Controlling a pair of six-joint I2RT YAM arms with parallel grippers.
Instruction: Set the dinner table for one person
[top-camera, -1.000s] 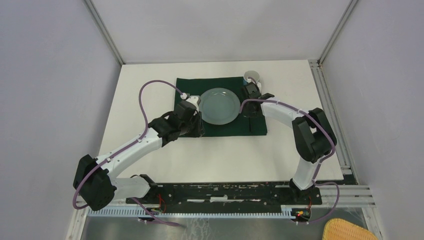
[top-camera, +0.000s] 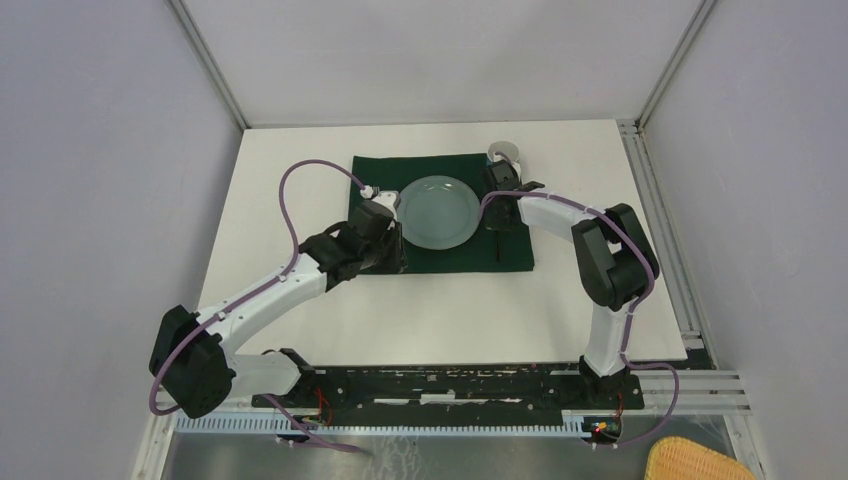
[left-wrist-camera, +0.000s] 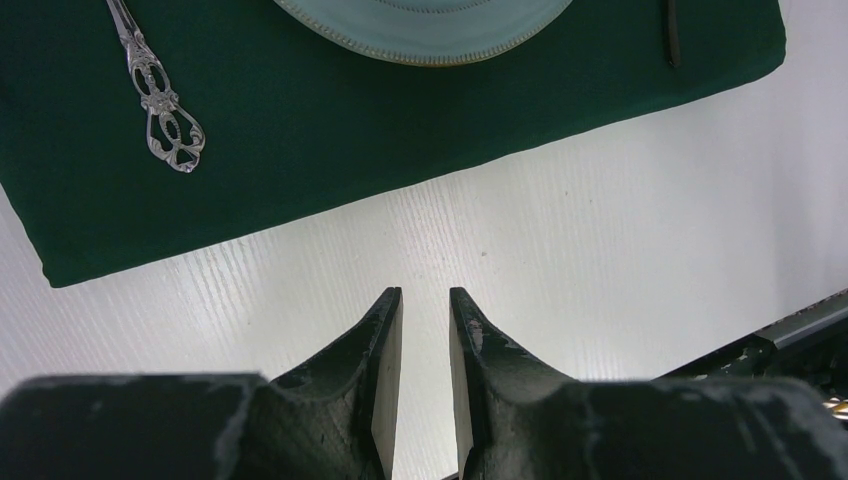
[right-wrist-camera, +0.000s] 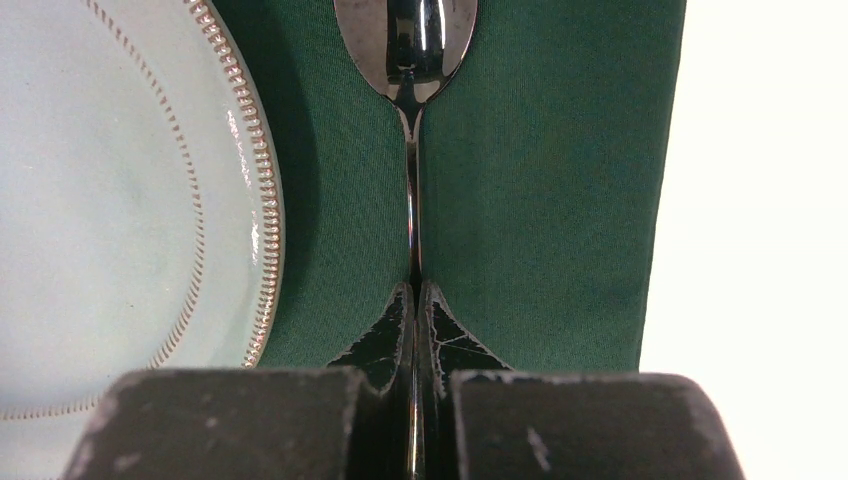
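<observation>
A dark green placemat (top-camera: 460, 262) lies on the white table, bearing a pale blue plate (top-camera: 440, 212) with a beaded rim. In the right wrist view my right gripper is shut on the thin handle of a dark metal spoon (right-wrist-camera: 412, 190), to the right of the plate, bowl pointing away. An ornate silver utensil (left-wrist-camera: 160, 95) rests on the mat left of the plate; its far end is out of the left wrist view. My left gripper stands open over bare table in front of the mat, nothing between its fingers. A cup (top-camera: 503, 152) stands at the mat's back right corner.
Bare white table (top-camera: 430, 320) stretches along the front of the mat and on both sides. Beyond the table's front edge, on the right, sits a yellow woven basket (top-camera: 695, 462). Walls enclose the back and sides.
My right gripper has moved slightly toward the back with the spoon, and the spoon's handle end has drawn away from the mat's front edge. The left arm has shifted only slightly.
</observation>
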